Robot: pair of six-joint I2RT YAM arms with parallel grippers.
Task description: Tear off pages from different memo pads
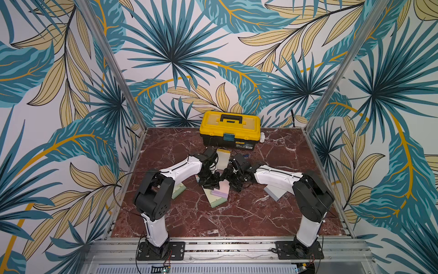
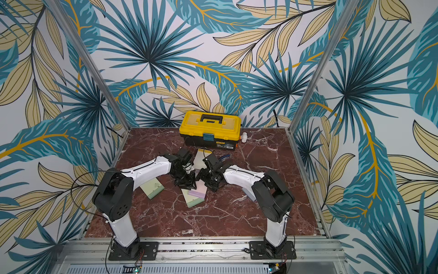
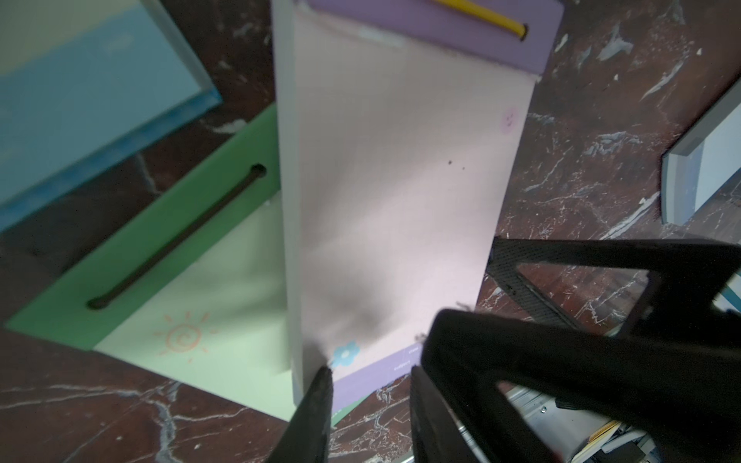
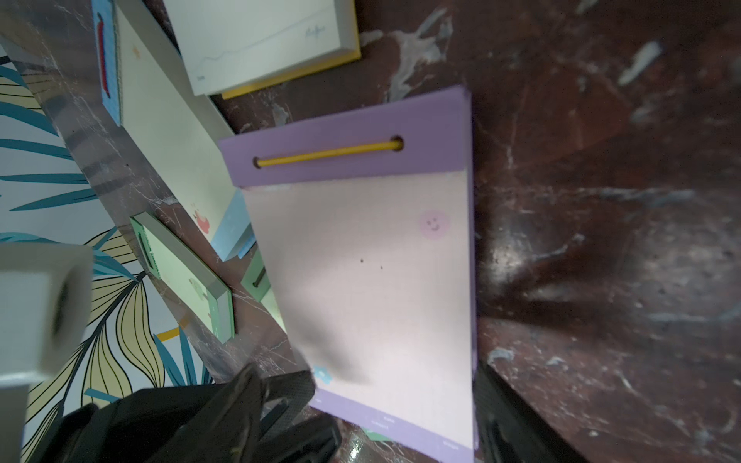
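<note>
A pink-white memo pad with purple header and yellow cord (image 4: pixel 370 277) lies in the table's middle, partly over a green pad (image 3: pixel 208 308). My left gripper is low at the pad's lower edge in the left wrist view, fingertips apart near the blue flower; whether it touches the paper is unclear. My right gripper stands open over the same pad, fingers either side of its lower part.
A blue pad (image 3: pixel 92 115), a yellow-backed pad (image 4: pixel 262 38), another green pad (image 1: pixel 178 189) and a grey pad (image 1: pixel 276 191) lie around. A yellow toolbox (image 1: pixel 230 127) stands at the back. The front table is clear.
</note>
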